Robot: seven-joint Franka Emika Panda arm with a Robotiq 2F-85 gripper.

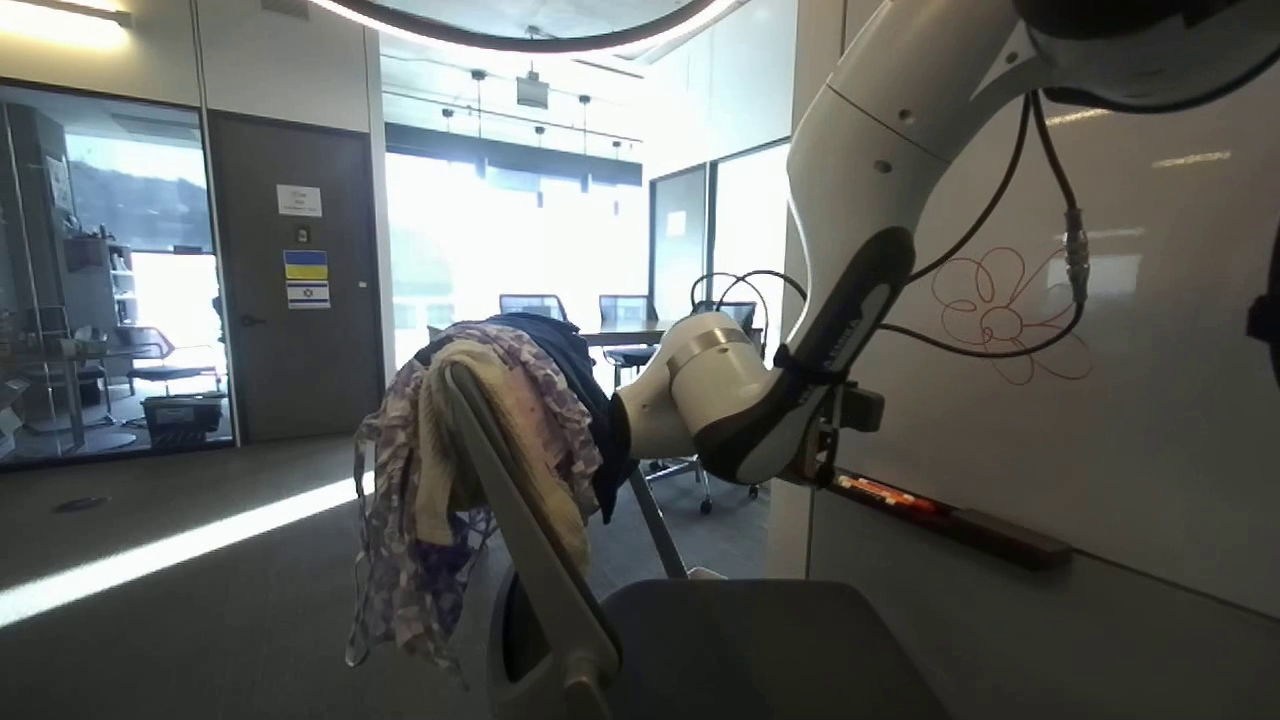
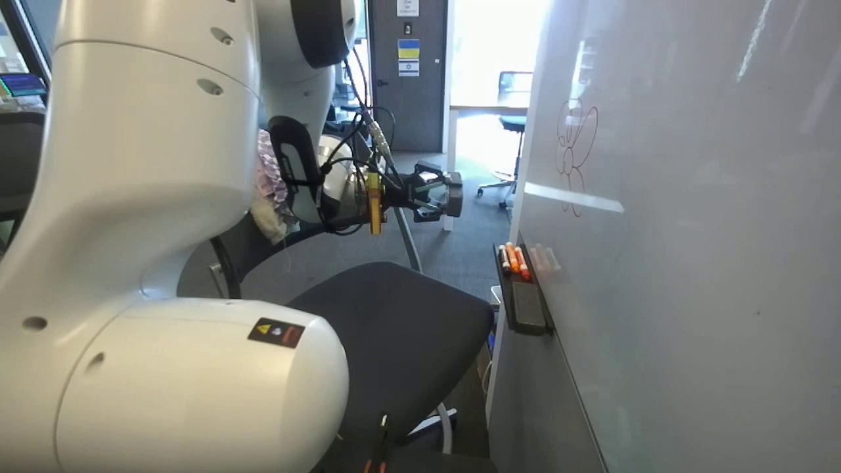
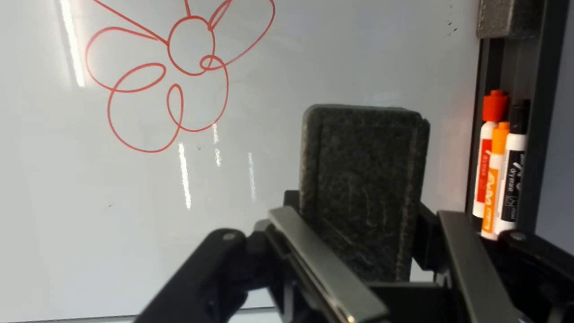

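Observation:
A dark grey felt eraser (image 3: pixel 366 177) is clamped between the two fingers of my gripper in the wrist view. The whiteboard (image 3: pixel 263 86) fills the background there, with a red looping flower drawing (image 3: pixel 191 45) up and to the left of the eraser. In exterior view 2 the gripper (image 2: pixel 435 193) points toward the whiteboard (image 2: pixel 670 260), with the eraser (image 2: pixel 454 194) at its tip, clear of the board. The flower (image 1: pixel 1002 318) also shows in exterior view 1, where the arm hides the gripper.
Along the board's lower edge runs a tray (image 2: pixel 512 319) with several markers (image 2: pixel 512 259) and another dark eraser (image 2: pixel 528 306). A chair seat (image 2: pixel 386 339) stands below the arm. Clothes (image 1: pixel 516 396) hang over a chair back. Free space lies between gripper and board.

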